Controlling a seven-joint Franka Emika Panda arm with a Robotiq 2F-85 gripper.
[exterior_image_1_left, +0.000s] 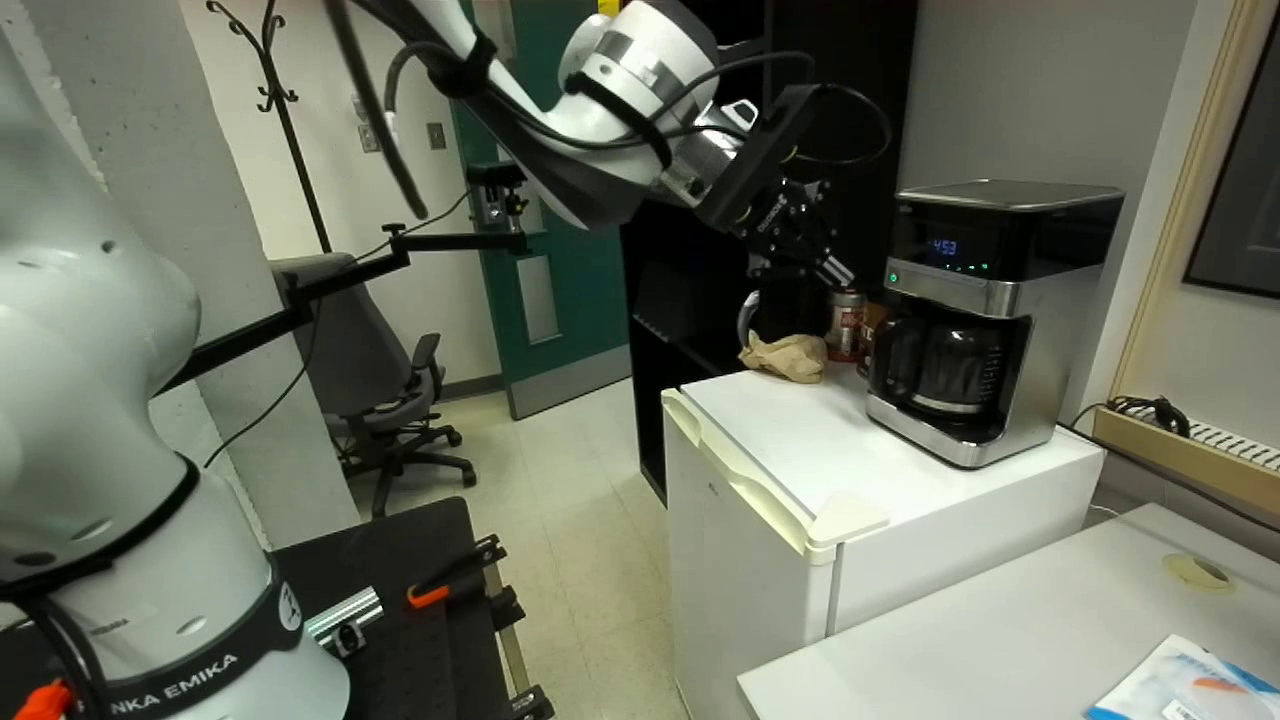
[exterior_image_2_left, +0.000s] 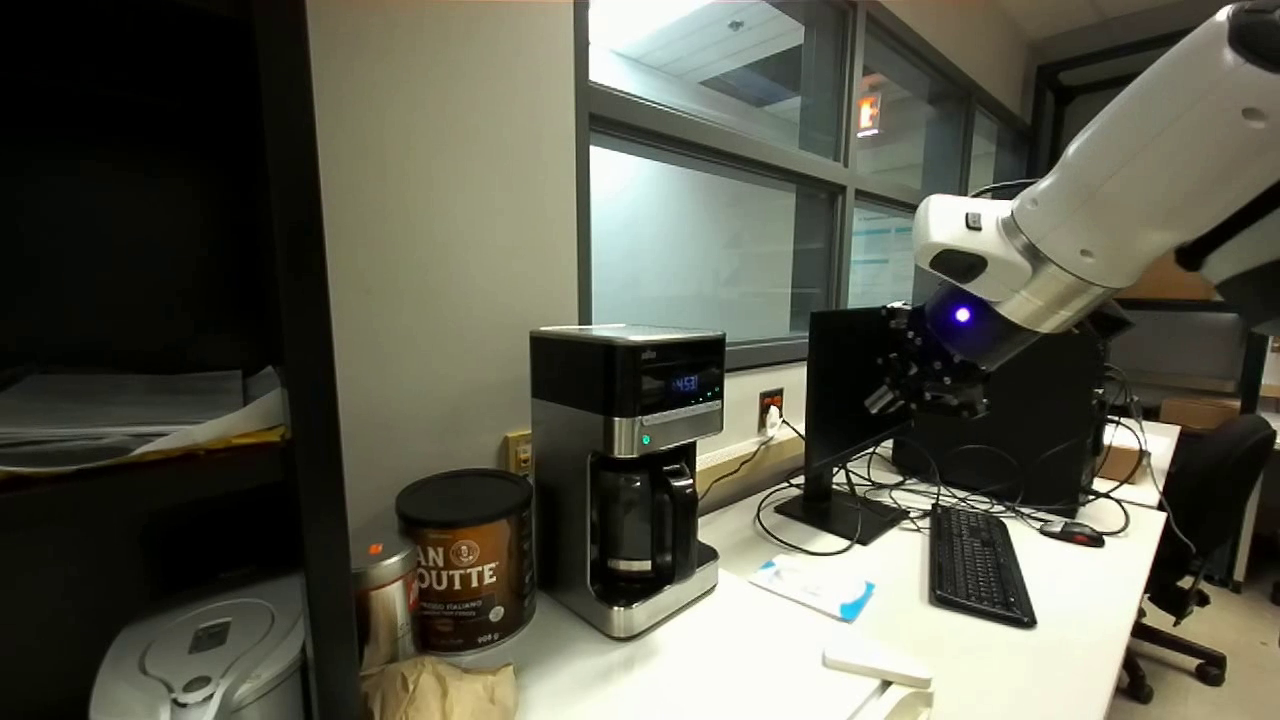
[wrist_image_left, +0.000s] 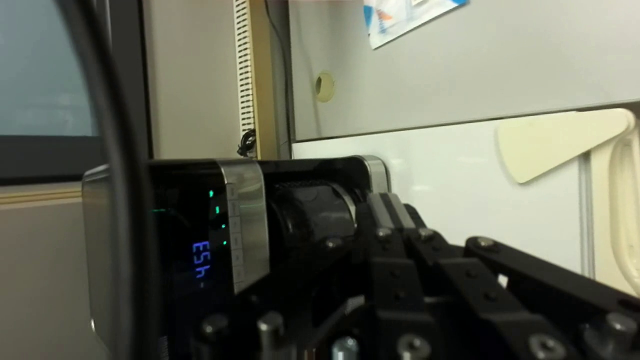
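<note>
A black and silver coffee maker (exterior_image_1_left: 1008, 240) stands on the white mini fridge (exterior_image_1_left: 768, 420), its display lit and a green light glowing. Its glass carafe (exterior_image_1_left: 956, 364) sits inside the machine. To the left of the machine in the first exterior view, my gripper (exterior_image_1_left: 842, 274) is held in the air, tilted down toward the coffee maker's side. The wrist view shows the gripper with both fingers pressed together and nothing visible between them. Beyond the fingers there, the carafe (wrist_image_left: 315, 210) and the control panel (wrist_image_left: 201, 255) appear sideways.
A crumpled brown bag (exterior_image_1_left: 786, 358), a metal can (exterior_image_1_left: 846, 326) and a brown coffee tin (exterior_image_2_left: 468, 564) stand beside the machine. A black shelf (exterior_image_2_left: 282, 300) rises at the back. The fridge top's front is clear. A packet (exterior_image_1_left: 1188, 684) lies on the white desk.
</note>
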